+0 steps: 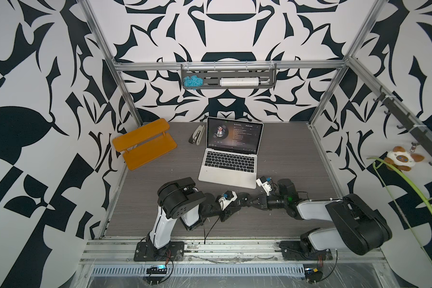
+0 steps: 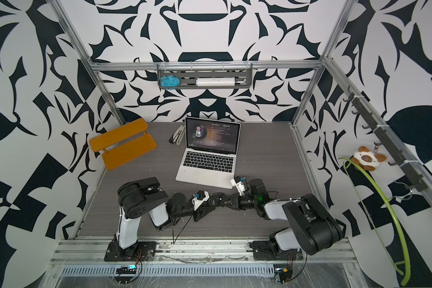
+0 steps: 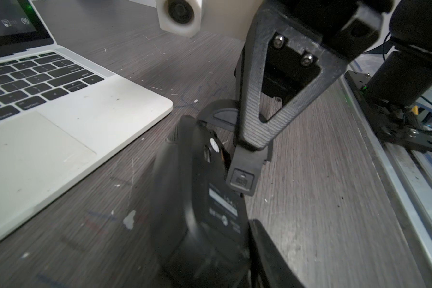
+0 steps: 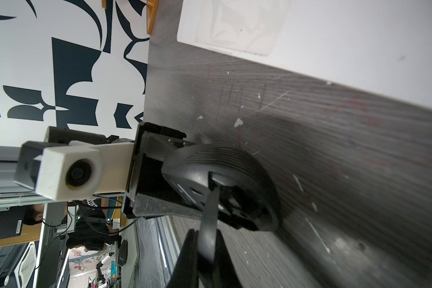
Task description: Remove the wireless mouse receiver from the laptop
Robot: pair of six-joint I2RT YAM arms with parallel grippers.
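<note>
A black mouse (image 3: 192,201) is held up on its side over the table, its underside turned towards my right arm. My left gripper is shut around one end of it. In the right wrist view, the mouse's compartment (image 4: 235,199) lies uncovered. A thin dark grey cover (image 3: 242,177) with a small arrow mark is pinched in my right gripper, with its edge at the mouse's underside. Whether they touch, I cannot tell. The silver laptop (image 1: 228,175) stands open behind both grippers. No receiver can be made out in these views.
A stapler (image 1: 196,135) lies left of the laptop. Farther left is an orange folded stand (image 1: 148,148). The laptop's front edge is close behind the mouse. Table to the right of the laptop is clear.
</note>
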